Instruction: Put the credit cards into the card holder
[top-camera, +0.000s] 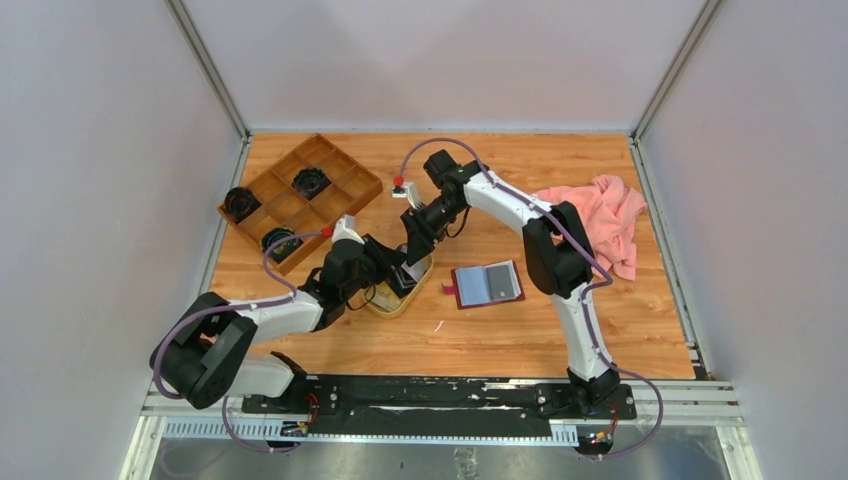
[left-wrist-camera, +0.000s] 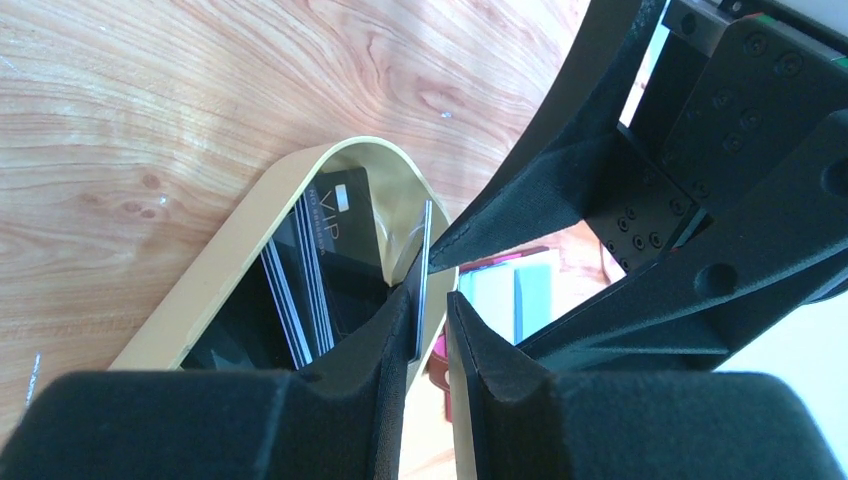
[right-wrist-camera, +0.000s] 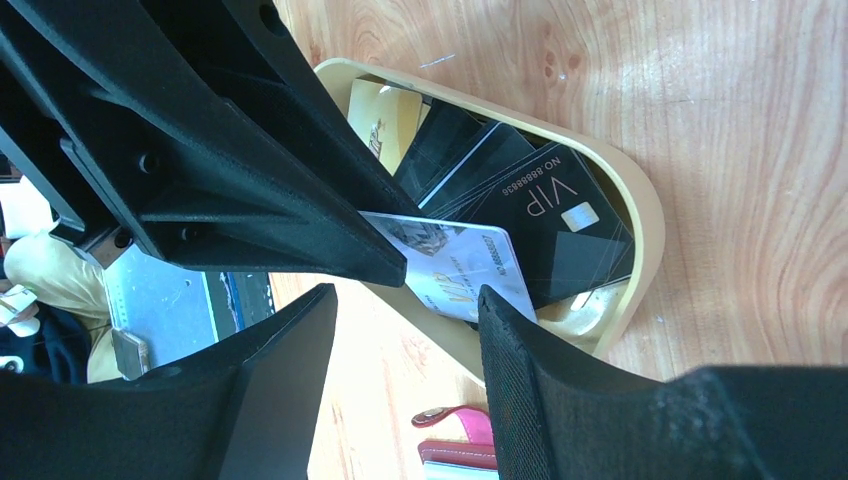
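Note:
A white card (right-wrist-camera: 460, 265) with printed pictures stands tilted on edge in the beige oval bowl (right-wrist-camera: 640, 215), at the side nearer the card holder. My left gripper is open, its fingers on either side of one end of that card. Opposite it, my right gripper has its fingers apart; one fingertip (right-wrist-camera: 488, 305) overlaps the card's lower edge, though contact cannot be told. Black VIP cards (right-wrist-camera: 560, 215) lie fanned out beneath in the bowl. The dark red card holder (top-camera: 487, 285) lies open on the table, right of the bowl.
Both grippers crowd closely over the bowl. A brown compartment tray (top-camera: 345, 172) with black coils is at the back left, and a pink cloth (top-camera: 605, 215) lies at the right. Bare table (top-camera: 470, 345) extends in front of the card holder.

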